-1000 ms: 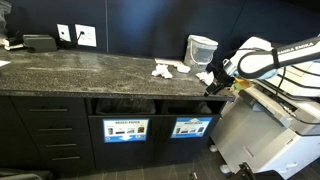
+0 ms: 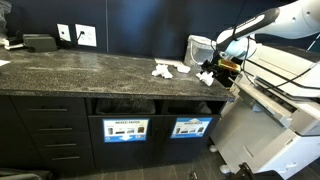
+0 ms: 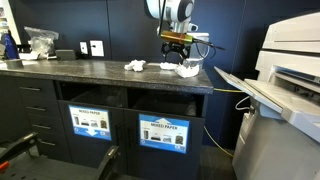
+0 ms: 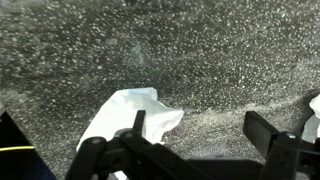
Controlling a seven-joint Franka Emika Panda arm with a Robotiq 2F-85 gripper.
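Note:
My gripper is open, its two dark fingers wide apart with bare countertop between them. In the wrist view a crumpled white paper point(image 4: 125, 108) lies at lower left, partly covered by the left finger. Another white piece point(image 4: 314, 122) shows at the right edge, cut off. From exterior view 1, the gripper point(image 2: 217, 68) is at the counter's right end, close to a white crumpled paper point(image 2: 206, 78). Exterior view 2 has the gripper point(image 3: 178, 46) above the counter, with a white paper point(image 3: 188, 70) lower and nearer the front edge.
More white paper point(image 2: 161, 71) lies left of the gripper on the dark speckled counter point(image 2: 80, 75). A pale bin point(image 2: 198, 50) stands behind. Below are openings with blue-and-white labels point(image 2: 125, 130). The counter's left half is mostly clear.
The arm has lifted from the counter's front right corner and swung back and left, bringing the gripper over the back part of the counter. The papers look unmoved.

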